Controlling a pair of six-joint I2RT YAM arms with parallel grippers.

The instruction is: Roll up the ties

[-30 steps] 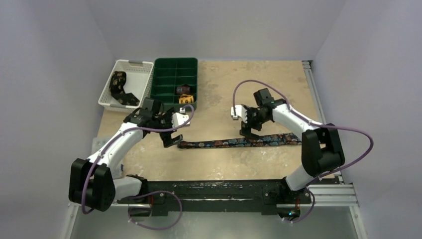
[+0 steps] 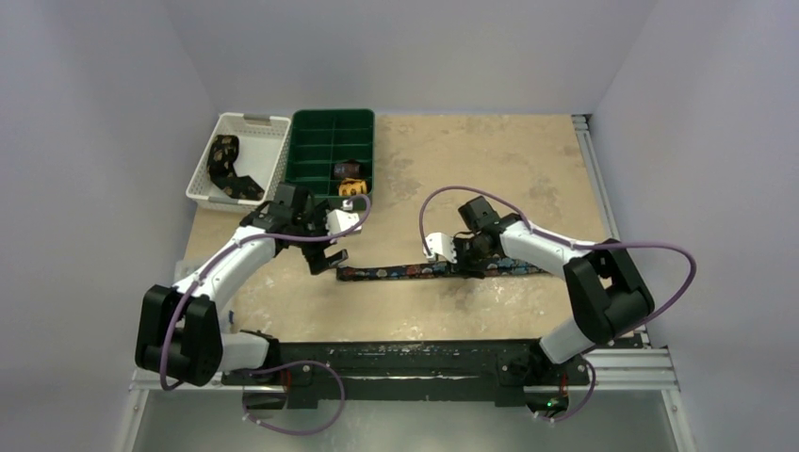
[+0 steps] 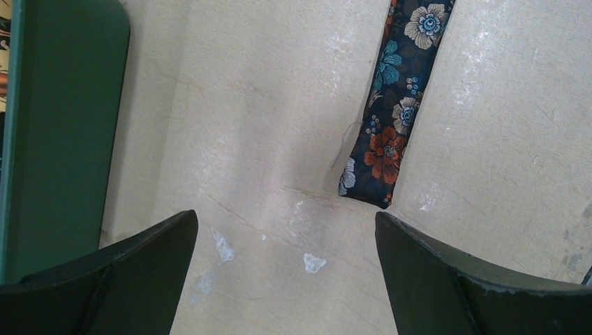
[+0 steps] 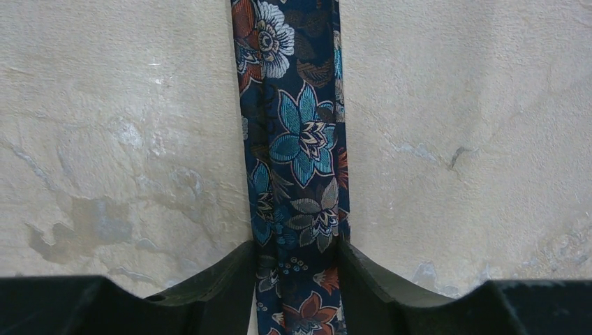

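A dark blue floral tie (image 2: pixel 396 272) lies stretched out lengthwise across the front part of the table. Over its middle, my right gripper (image 2: pixel 471 271) reaches down, shut on the tie's two long edges; in the right wrist view the cloth (image 4: pixel 304 174) runs between the fingers. Just off the tie's narrow left end, my left gripper (image 2: pixel 332 261) is open and empty. The left wrist view shows that end (image 3: pixel 370 174) flat on the table, ahead of the widely parted fingers (image 3: pixel 150 262).
A green divided box (image 2: pixel 325 121) holds a dark rolled tie (image 2: pixel 348 169) and a yellow one (image 2: pixel 352 186). Beside it, a white basket (image 2: pixel 269 141) has a dark patterned tie (image 2: pixel 226 169) inside. The table's back right is bare.
My right gripper has come down toward the front and slightly left, and its fingers have closed on the tie's middle. The left arm has shifted only a little.
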